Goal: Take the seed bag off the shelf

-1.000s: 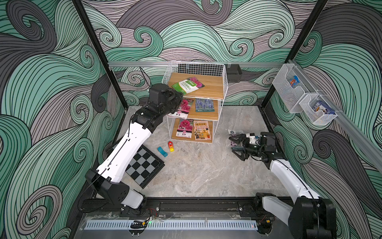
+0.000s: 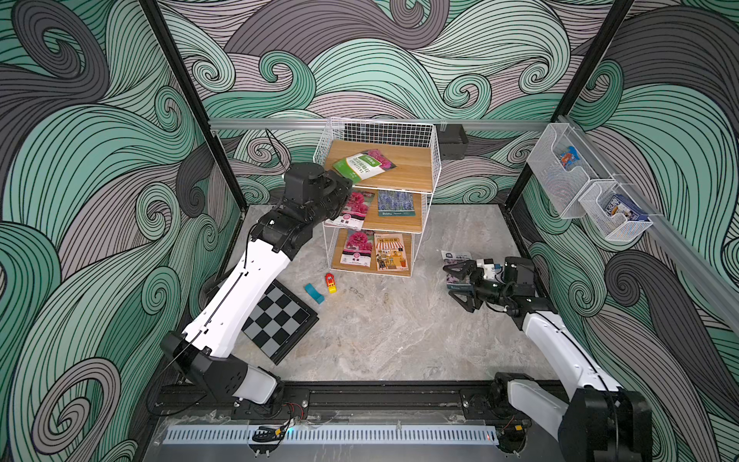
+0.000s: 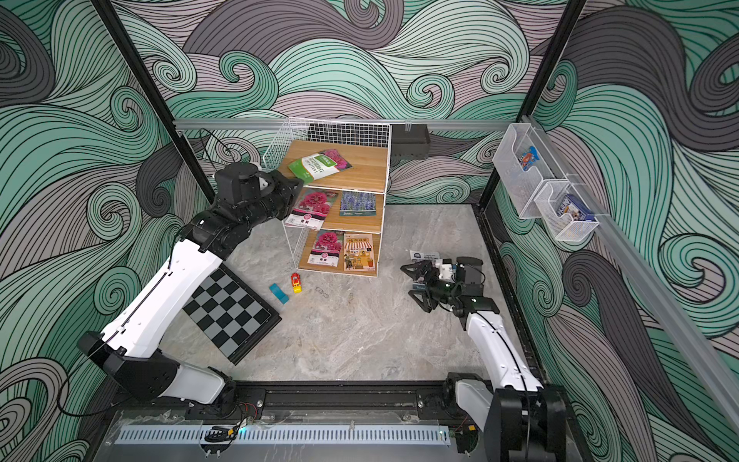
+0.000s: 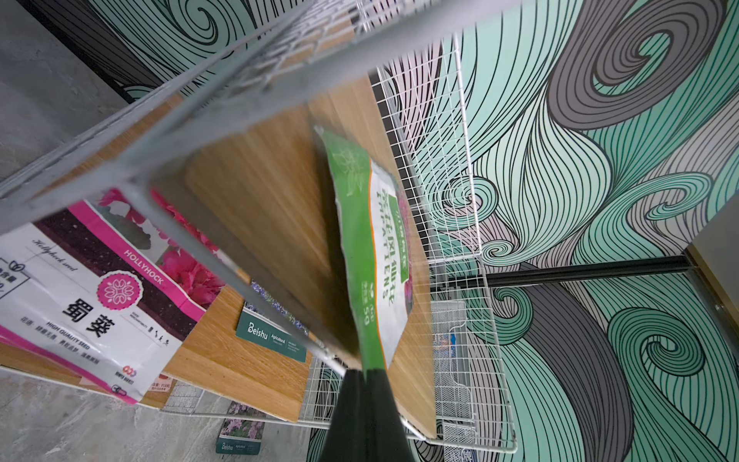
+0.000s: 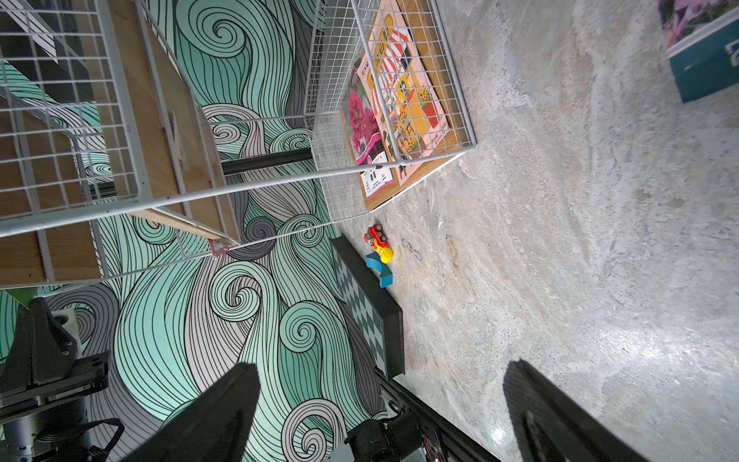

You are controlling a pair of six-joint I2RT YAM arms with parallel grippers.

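A green-and-white seed bag [image 2: 361,168] lies on the top shelf [image 2: 412,165], with pink flowers printed on it. In the left wrist view my left gripper is shut, its tips against the near end of the green bag [image 4: 369,254] at the shelf's front edge; whether any bag is pinched cannot be told. A hollyhock seed bag [image 3: 311,208] lies on the middle shelf beside a lavender packet [image 3: 357,203]. My right gripper [image 2: 462,285] stands open low at the right, near a packet on the floor.
The lower shelf holds two packets [image 2: 391,251]. A toy car [image 2: 331,282], blue block [image 2: 313,292] and chessboard [image 2: 273,323] lie at the left. Wire baskets [image 2: 562,169] hang on the right. The front middle floor is clear.
My left arm has shifted slightly left at the shelf front. The right arm has moved very slightly toward the front. The bags look unmoved.
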